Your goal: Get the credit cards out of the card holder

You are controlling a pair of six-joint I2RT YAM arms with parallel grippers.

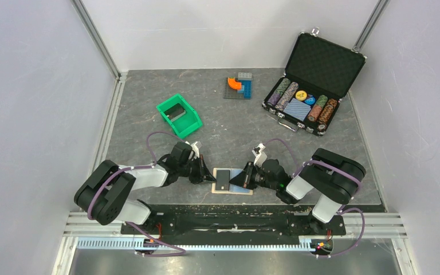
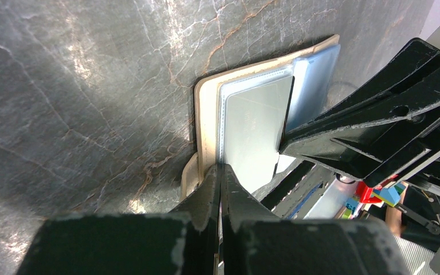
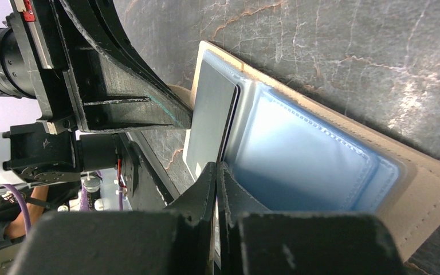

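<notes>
The card holder [image 1: 215, 189] lies flat near the front edge, beige with clear and blue sleeves [image 3: 309, 154]. A dark grey card sits in its sleeve, pale in the left wrist view [image 2: 255, 126]. My left gripper is shut on the holder's near-left edge. My right gripper is shut at the card's edge beside the blue sleeve, with nothing clearly between its fingertips.
A green bin [image 1: 193, 117] with dark items stands at back left. A brick build [image 1: 234, 94] and an open chip case [image 1: 326, 63] are at the back. The middle table is clear.
</notes>
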